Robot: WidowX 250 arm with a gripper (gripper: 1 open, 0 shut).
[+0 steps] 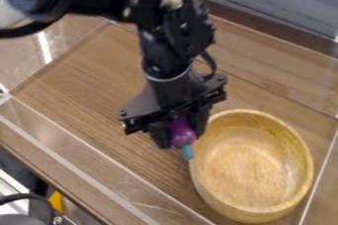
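My black gripper (177, 120) is above the left rim of a pale yellow bowl (258, 170), shut on a small purple object (181, 133) with a teal tip pointing down. The fingers partly hide the object, so its exact kind is unclear.
The wooden table (93, 101) is clear to the left and behind the arm. A light wall or ledge runs along the back right. Dark cables and a yellow item lie at the lower left edge.
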